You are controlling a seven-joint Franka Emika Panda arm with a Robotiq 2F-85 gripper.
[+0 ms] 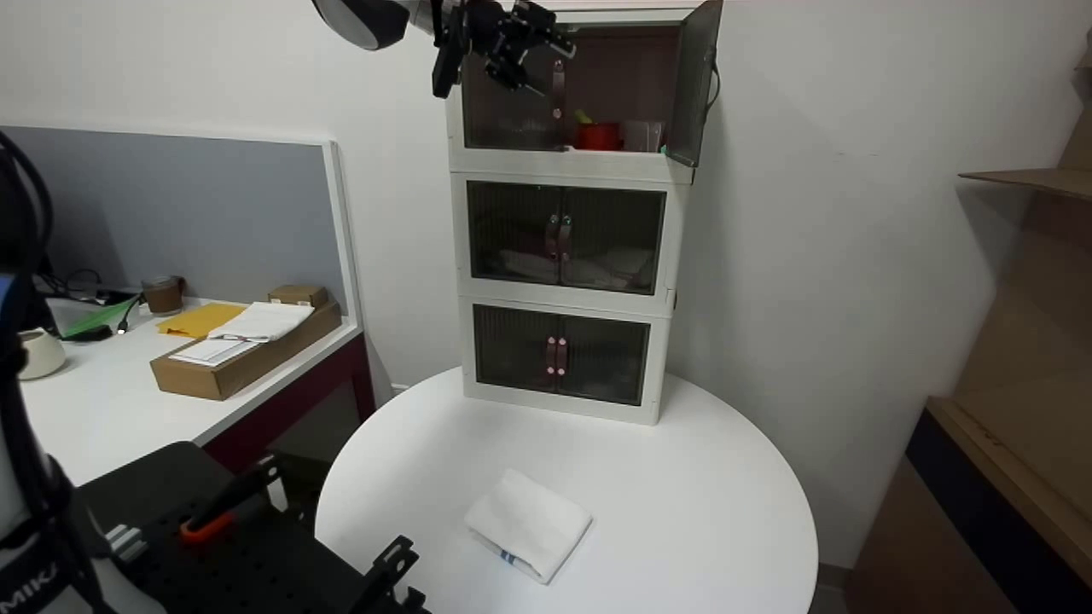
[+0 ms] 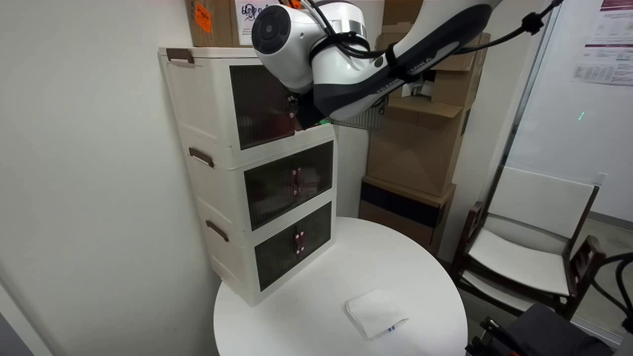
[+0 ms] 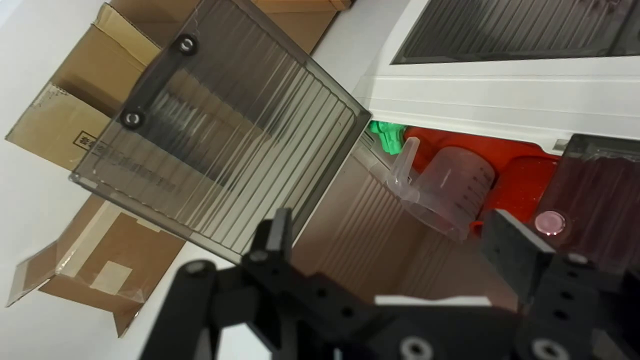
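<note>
High up in front of the top cabinet (image 1: 573,162), my gripper (image 1: 553,70) stands open, its fingers (image 3: 279,234) wide apart and nothing held between them. The right door (image 1: 696,87) of that cabinet is swung outward, while the left door (image 1: 507,107) looks shut. Inside, the wrist view shows a clear measuring cup (image 3: 453,183), a red container (image 3: 525,180) and a green item (image 3: 390,135). A folded white cloth (image 1: 529,524) with blue marks lies on the round white table (image 1: 706,491). In the second exterior view the arm hides most of the gripper.
The middle cabinet (image 1: 566,298) and bottom cabinet (image 1: 558,409) have their doors shut. Cardboard boxes (image 2: 409,145) are stacked beyond the table, and chairs (image 2: 528,255) stand at the right. Most of the tabletop is bare. A desk (image 1: 92,409) is at the left.
</note>
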